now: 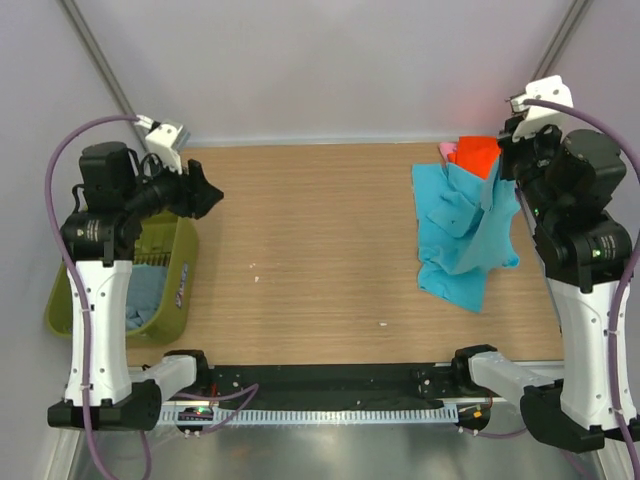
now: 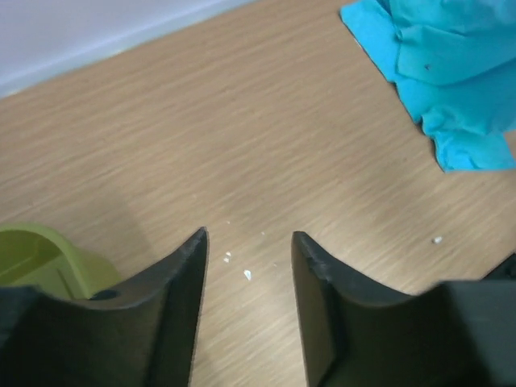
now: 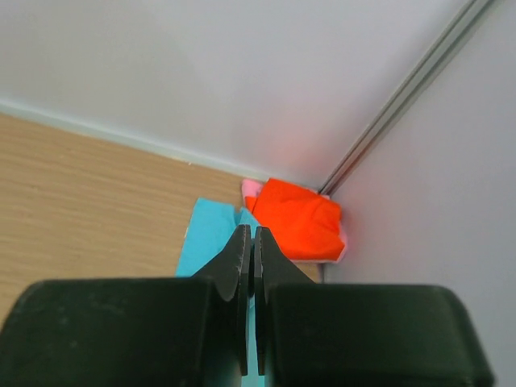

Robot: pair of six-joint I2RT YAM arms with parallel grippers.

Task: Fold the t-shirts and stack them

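Note:
A turquoise t-shirt (image 1: pixel 455 220) hangs bunched at the table's right side, its lower part on the wood and its upper part raised. My right gripper (image 1: pixel 508 172) is shut on that raised part; in the right wrist view turquoise cloth (image 3: pixel 207 234) runs below the closed fingers (image 3: pixel 240 258). Behind it, at the back right corner, lies a folded red shirt (image 3: pixel 298 219) with pink cloth (image 3: pixel 251 189) showing at its edge. Over the table's left side my left gripper is open, bare wood showing between its fingers.
A green bin (image 1: pixel 181 275) with grey-blue cloth (image 1: pixel 146 293) inside stands at the left, partly beneath my left arm. The wooden tabletop (image 1: pixel 310 240) is clear across the middle, apart from small white specks. White walls border the back and right.

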